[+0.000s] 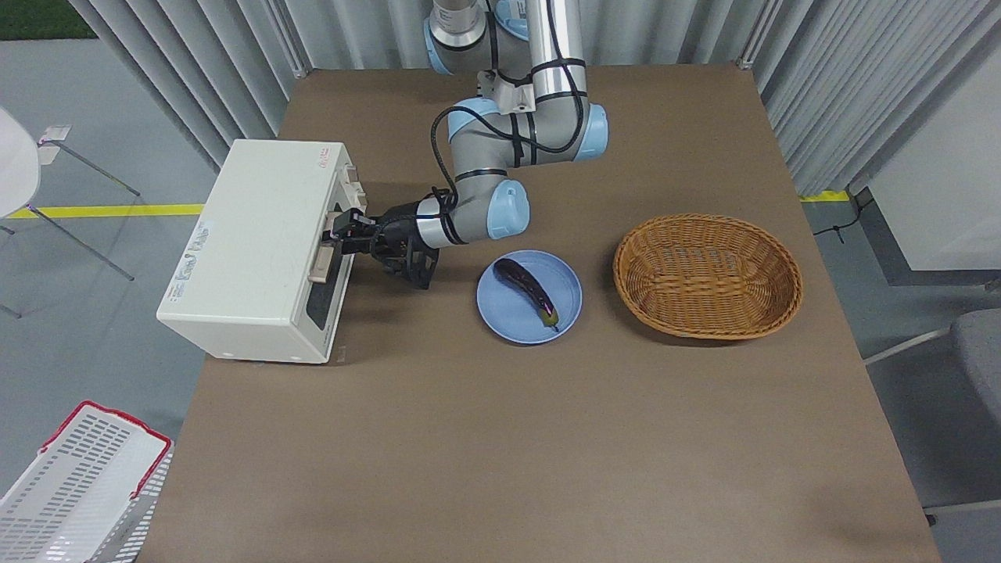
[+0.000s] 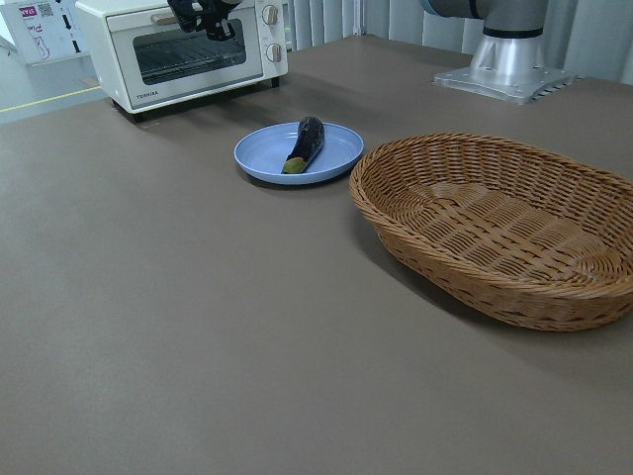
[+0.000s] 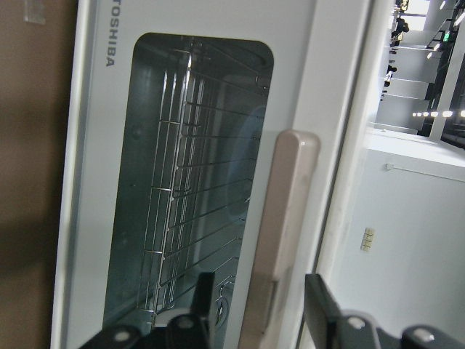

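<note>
A white Toshiba toaster oven (image 1: 249,244) stands at the table's left, door closed, its glass showing a wire rack inside. My gripper is right at the door handle (image 3: 287,196), fingers open on either side of the handle's lower end; whether they touch it I cannot tell. In the left view the gripper (image 2: 206,22) is cut off at the top edge. A blue plate (image 1: 511,314) holds a dark eggplant (image 1: 525,286) right of the oven.
A wicker basket (image 1: 706,276) sits right of the plate. The front half of the brown table (image 1: 544,450) is clear. A white crate with a red rim lies off the table at lower left.
</note>
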